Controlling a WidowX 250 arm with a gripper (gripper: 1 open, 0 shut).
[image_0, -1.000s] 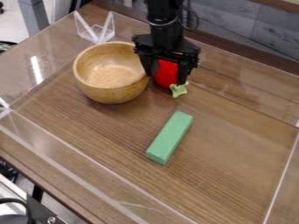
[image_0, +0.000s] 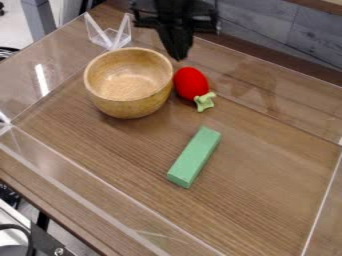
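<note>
My black gripper (image_0: 175, 50) hangs at the top centre of the camera view, above and behind a red object (image_0: 190, 82) with a green leafy top, perhaps a strawberry, on the wooden table. The gripper appears shut with nothing visible between its fingers, though it is blurred. The red object lies right beside a round tan bowl (image_0: 123, 89), on its right.
A green block (image_0: 194, 156) lies lower centre. A clear plastic piece (image_0: 108, 33) is at upper left behind the bowl. The right and lower parts of the table (image_0: 267, 190) are otherwise bare. A cable runs at the lower left edge.
My gripper has risen up and back, away from the red object, which now shows uncovered beside the bowl.
</note>
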